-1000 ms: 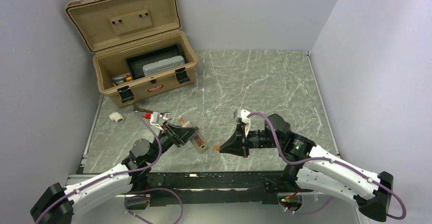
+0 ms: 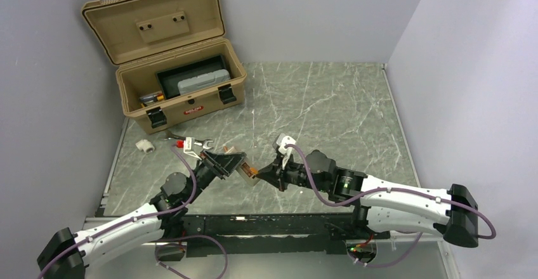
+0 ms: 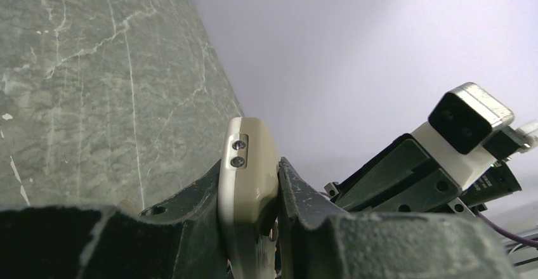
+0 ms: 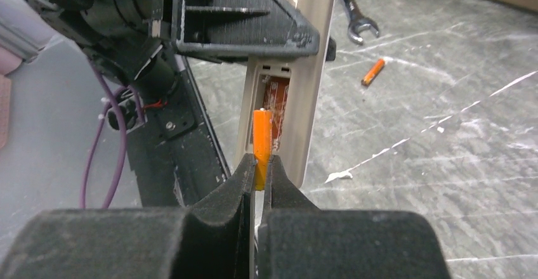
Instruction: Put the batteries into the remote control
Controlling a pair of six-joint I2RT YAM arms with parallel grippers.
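Observation:
My left gripper is shut on the beige remote, which is raised with its battery compartment exposed in the right wrist view. My right gripper is shut on an orange battery, held upright in that view over the lower part of the compartment; whether it touches the remote I cannot tell. A second orange battery lies loose on the table beyond the remote.
A wrench lies behind the remote, and a small white object is at the left. An open tan toolbox stands at the back left. The right half of the marble table is clear.
My right gripper has moved left with its battery to the remote in my left gripper. The left arm looks almost unmoved.

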